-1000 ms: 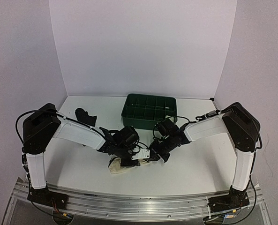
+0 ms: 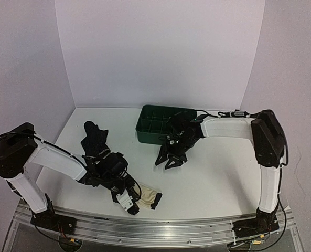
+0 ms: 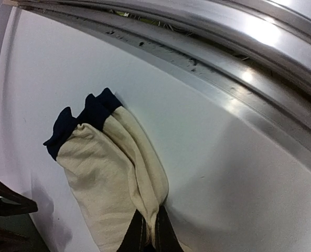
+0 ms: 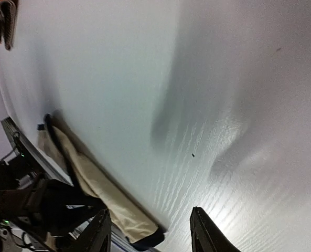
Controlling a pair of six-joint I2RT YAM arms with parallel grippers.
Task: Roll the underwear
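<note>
Cream underwear (image 2: 147, 195) with a navy band lies near the front edge of the white table, partly folded lengthwise in the left wrist view (image 3: 97, 173). My left gripper is shut on a pinched fold of the cream fabric. My right gripper (image 2: 165, 160) stands open above the table, back and right of the underwear, with its fingers apart and the navy-banded end of the underwear visible between them in the right wrist view.
A green divided bin (image 2: 150, 123) sits at the back centre. Dark fabric (image 2: 95, 139) lies at the back left, partly behind the left arm. A metal rail (image 2: 155, 223) runs along the front edge. The right side is clear.
My left gripper and the cream underwear have moved toward the front edge and left. My right gripper has drawn away from the fabric, up toward the bin.
</note>
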